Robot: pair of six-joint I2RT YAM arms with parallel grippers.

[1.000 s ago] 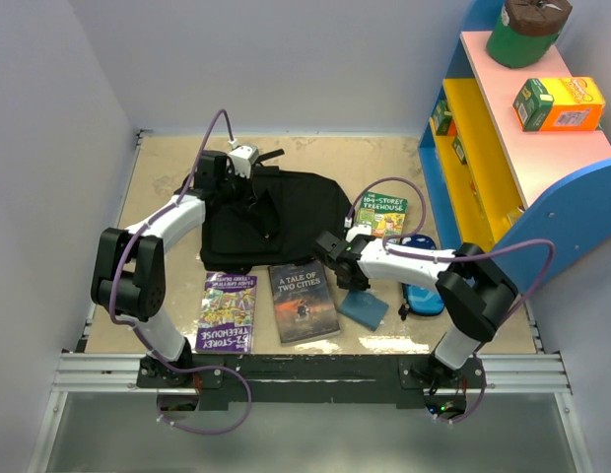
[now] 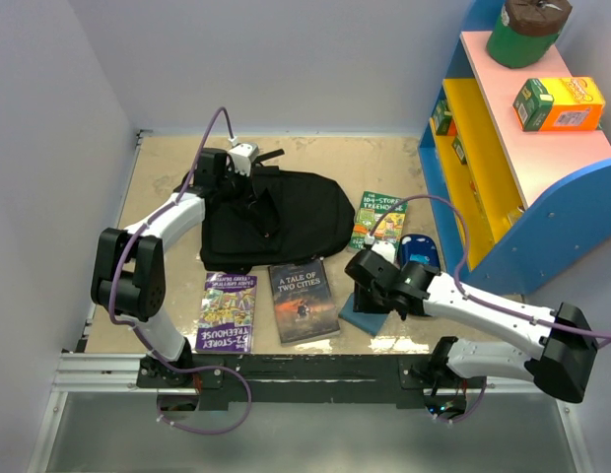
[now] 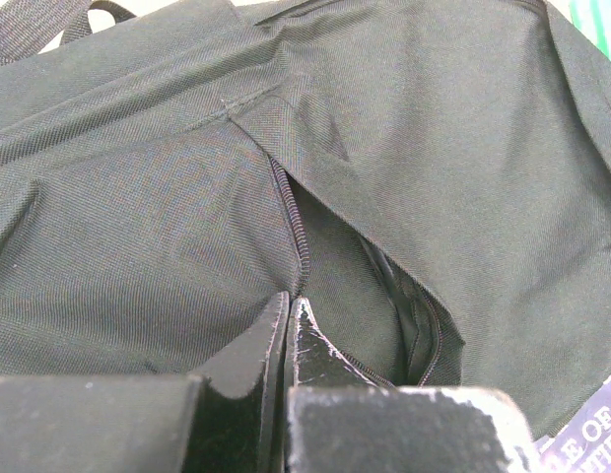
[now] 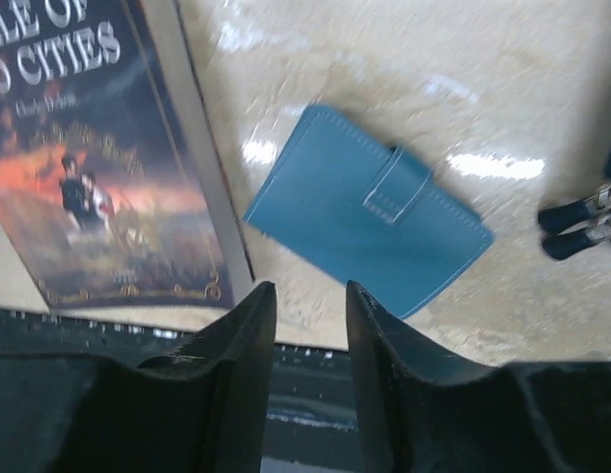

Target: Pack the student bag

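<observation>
A black student bag (image 2: 305,212) lies flat at the back left; in the left wrist view its zipped opening (image 3: 384,296) shows. My left gripper is shut on the bag's fabric area, with nothing clearly visible between its fingers. A small teal folded item (image 4: 370,212) lies at the front right, below my right gripper, whose fingers stand apart and empty. Beside it lie A Tale of Two Cities (image 2: 304,301), the purple Treehouse book (image 2: 225,313), the green 104-Storey Treehouse book (image 2: 377,212) and a blue case (image 2: 419,246), partly hidden by the right arm.
A shelf unit (image 2: 532,118) with colourful boxes and a green-brown cylinder (image 2: 517,39) fills the right side. Bare table (image 2: 345,158) shows along the back. The table's front edge runs just below the books.
My right arm has moved right and toward the front, now over the teal item and partly covering the blue case. The left arm and the bag have not visibly moved.
</observation>
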